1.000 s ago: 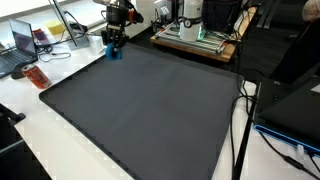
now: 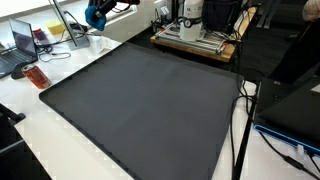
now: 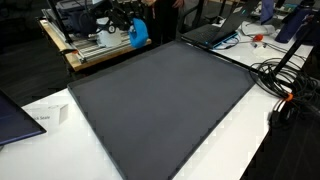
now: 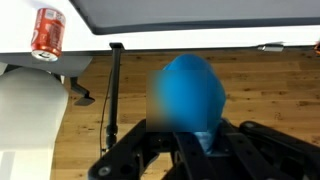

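A bright blue object (image 4: 196, 88) sits between the fingers of my gripper, which is shut on it. Part of it is blurred in the wrist view, and its exact kind is hard to make out. From the first exterior view, the blue object (image 2: 96, 17) hangs high at the back left, beyond the dark mat. The second exterior view has the blue object (image 3: 138, 32) past the mat's far edge, beneath the arm.
The dark mat (image 2: 150, 100) is bare. A red-orange can (image 2: 38, 76) stands left of it, with a white container (image 2: 97, 44) near its back left corner and a laptop (image 2: 25, 40) farther back. Cables (image 3: 290, 85) lie at the right in the second exterior view.
The blue object has moved with my gripper from the mat's back edge, up and to the left in the first exterior view. The mat, can and laptop stand where they were.
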